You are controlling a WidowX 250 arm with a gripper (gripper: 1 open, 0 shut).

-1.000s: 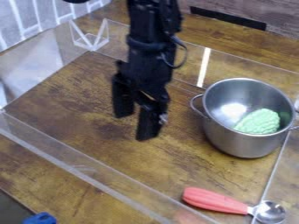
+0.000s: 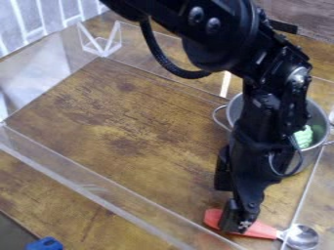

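Observation:
My black gripper (image 2: 232, 205) is lowered at the right front, open, its fingertips just over the red handle of a spoon or scoop (image 2: 268, 230) with a silver head, lying on the wooden surface; whether they touch it I cannot tell. A steel pot (image 2: 235, 113) with a light green object (image 2: 303, 137) inside stands behind my arm, which hides most of it.
Clear plastic walls border the wooden work area (image 2: 117, 127), whose middle and left are free. A blue object (image 2: 45, 244) sits at the lower left corner, and a white slatted structure at the upper left.
My gripper has moved right and down toward the front, from over the middle of the surface to the red-handled tool. The arm now covers much of the pot.

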